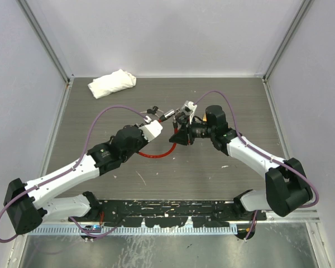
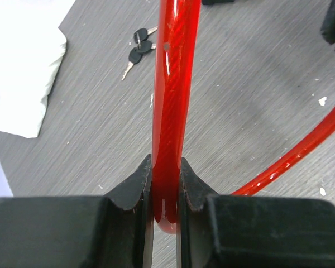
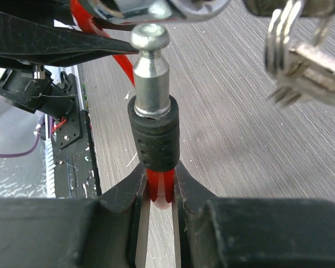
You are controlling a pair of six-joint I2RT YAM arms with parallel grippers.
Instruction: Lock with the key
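My left gripper (image 1: 143, 143) is shut on one end of a red cable lock (image 2: 172, 106), which stands up between its fingers in the left wrist view. My right gripper is shut on the cable's other end, just below its black collar (image 3: 156, 134). A silver ball-tipped pin (image 3: 151, 78) sticks up from that collar. Close to the pin's tip is a silver barrel (image 3: 184, 6); whether they touch cannot be told. Black-headed keys (image 2: 139, 47) lie on the table. In the top view, the lock's head (image 1: 167, 115) leans toward the right gripper.
A white cloth (image 1: 112, 83) lies at the back left. Blurred metal pieces (image 3: 301, 67) hang near the right wrist camera; what they are cannot be told. The table's front half (image 1: 178, 178) is mostly clear.
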